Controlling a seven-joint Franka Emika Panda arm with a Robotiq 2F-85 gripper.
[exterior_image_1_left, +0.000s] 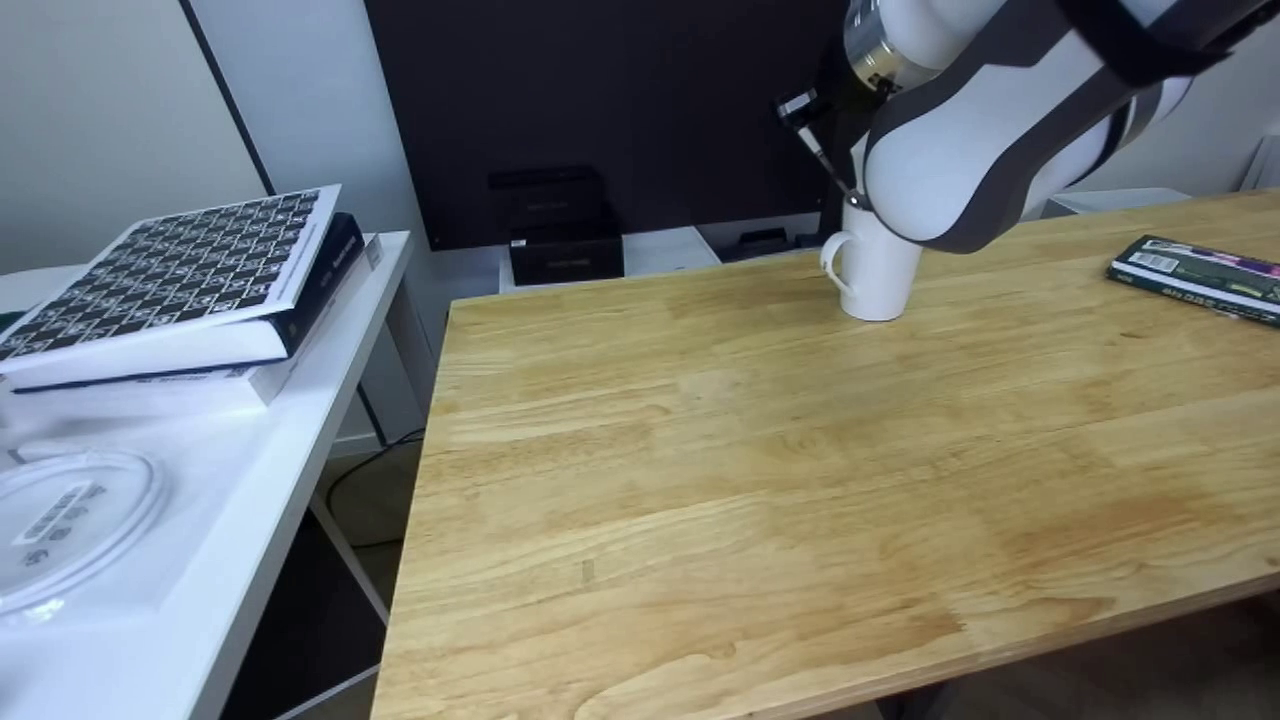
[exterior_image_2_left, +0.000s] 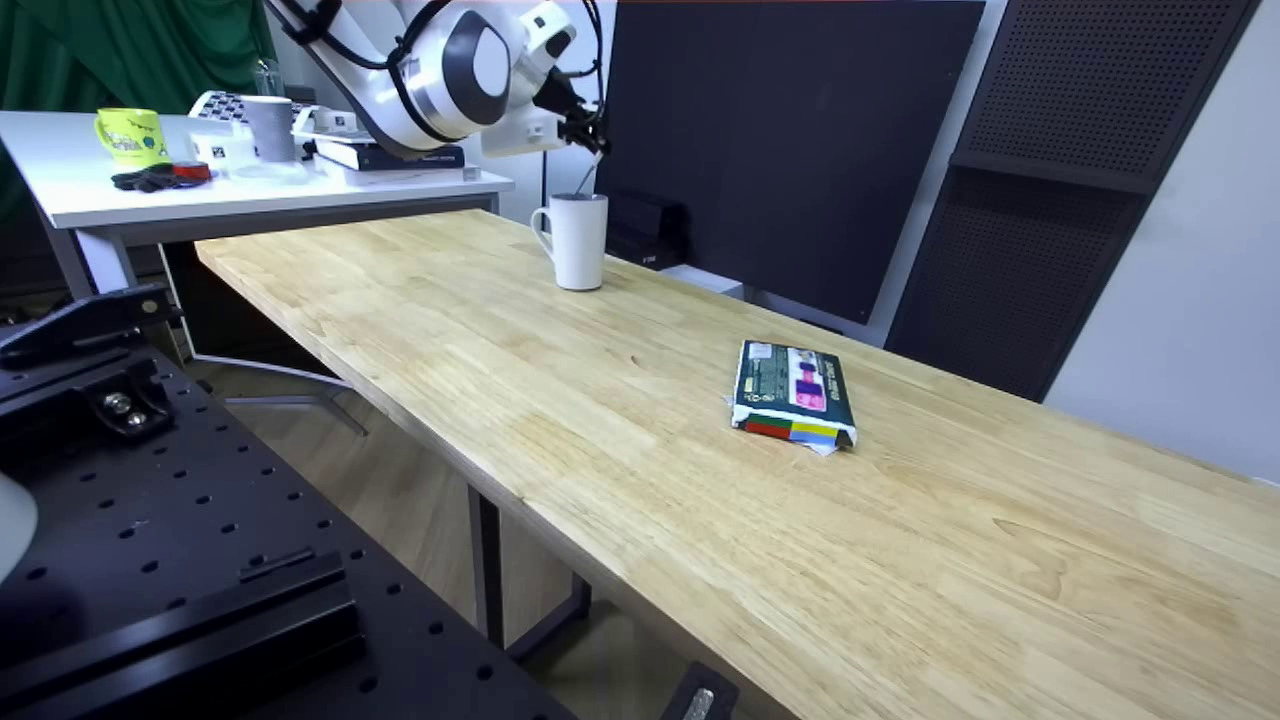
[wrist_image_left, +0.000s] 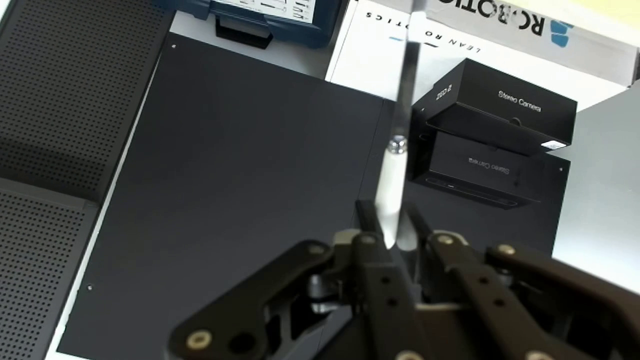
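Note:
A white mug stands on the wooden table close to its back edge, its handle facing left in exterior view 1. In exterior view 2 the same mug looks upright. My gripper is shut on the white handle of a thin metal utensil, seemingly a spoon. Above the mug's mouth, the gripper holds the utensil slanting down to the rim. The arm partly covers the mug's top in exterior view 1, and how far the utensil's end reaches inside cannot be told.
A dark green box lies farther along the table, whose broad middle is clear. Behind the back edge rises a black panel, with black camera boxes by it. Books lie on a separate white table.

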